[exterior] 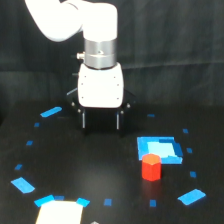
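Observation:
My gripper point(101, 122) hangs in the upper left of the camera view, over the dark table. Its two thin black fingers point(83, 121) are spread apart, and nothing shows between them. A red block with a hexagonal top point(151, 168) is on the right, lower in the view than the gripper and well apart from it. Just behind the block is a small blue tray point(142, 147) with a white bottom. The block overlaps the tray's front edge in this view; whether they touch I cannot tell.
A pale box-like object point(60, 212) is cut off by the bottom edge at the left. Blue tape marks point(22, 185) are scattered around the dark table. Between gripper and tray the surface looks clear, and a dark curtain point(170, 50) hangs behind.

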